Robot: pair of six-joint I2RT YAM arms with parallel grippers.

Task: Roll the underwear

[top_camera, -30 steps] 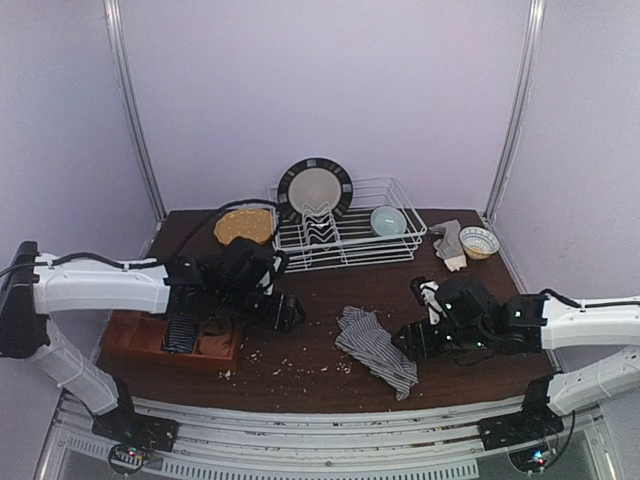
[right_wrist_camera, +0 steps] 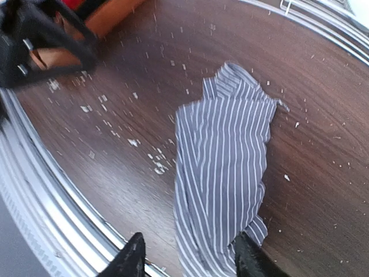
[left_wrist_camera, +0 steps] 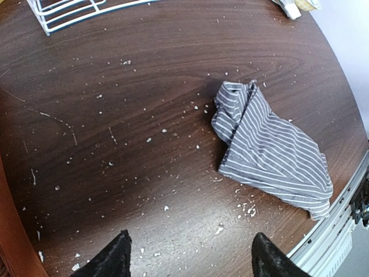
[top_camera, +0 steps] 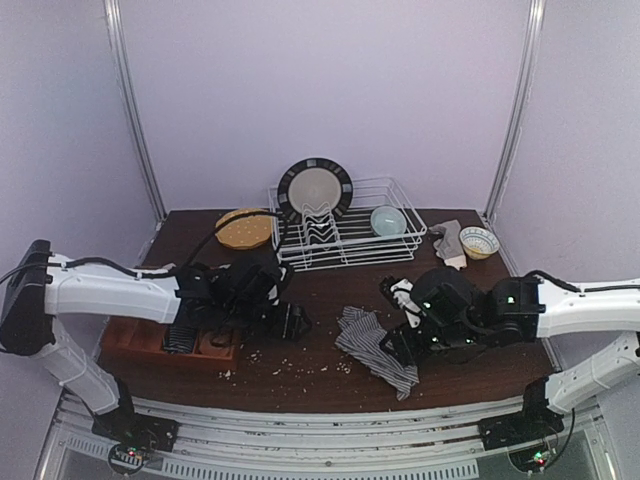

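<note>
The underwear, a grey-and-white striped cloth [top_camera: 368, 345], lies folded lengthwise on the dark table, slanting toward the front edge. Its far end shows a bent-over flap in the left wrist view [left_wrist_camera: 232, 107]. My left gripper [top_camera: 298, 322] is to the left of the cloth, apart from it, its fingers spread with bare table between them [left_wrist_camera: 193, 254]. My right gripper [top_camera: 398, 345] hangs over the right side of the cloth. In the right wrist view the striped cloth [right_wrist_camera: 222, 156] runs down between and under the parted fingers, which are not closed on it.
A reddish-brown box [top_camera: 140, 340] with rolled cloth stands at the left under my left arm. Behind are a white dish rack [top_camera: 350, 255], a yellow round item [top_camera: 244, 230], a grey cloth [top_camera: 448, 240] and a bowl [top_camera: 479, 242]. Crumbs lie around the front middle.
The right arm has moved left over the cloth. My left gripper went slightly right. The cloth looks unmoved.
</note>
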